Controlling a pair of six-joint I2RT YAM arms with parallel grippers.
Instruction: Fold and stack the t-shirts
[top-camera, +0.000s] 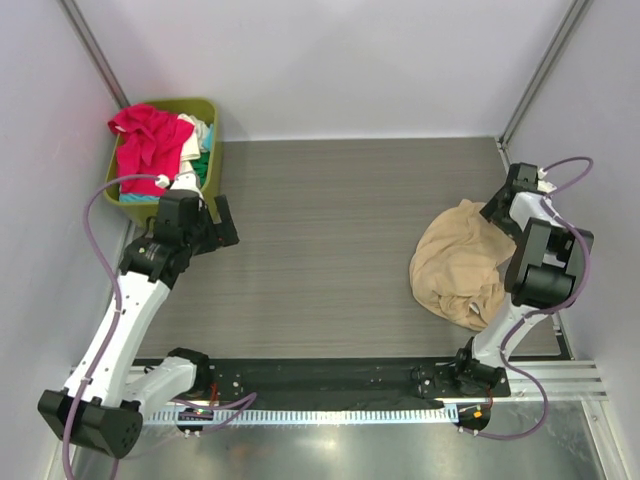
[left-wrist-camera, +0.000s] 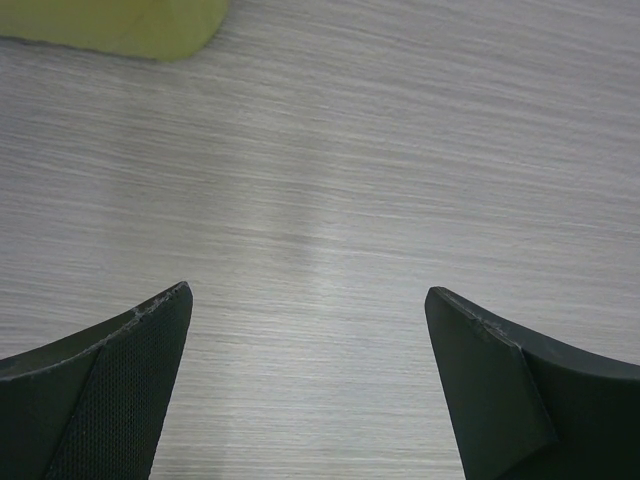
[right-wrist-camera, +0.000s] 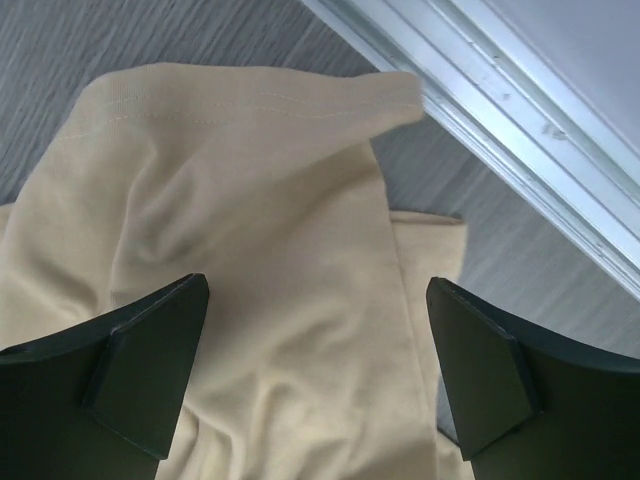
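Observation:
A crumpled beige shirt (top-camera: 450, 265) lies at the table's right side. My right gripper (top-camera: 497, 215) is over its upper right part; in the right wrist view the open fingers (right-wrist-camera: 120, 390) frame the fabric near the metal edge. At the left, the olive bin (top-camera: 112, 190) holds red, white, green and light blue garments (top-camera: 150, 145). My left gripper (top-camera: 215, 228) stands open beside the bin, over bare table, with nothing between its fingers.
The middle of the grey table (top-camera: 310, 250) is clear. A metal rail (right-wrist-camera: 520, 160) runs along the right edge, with white walls around the back and sides.

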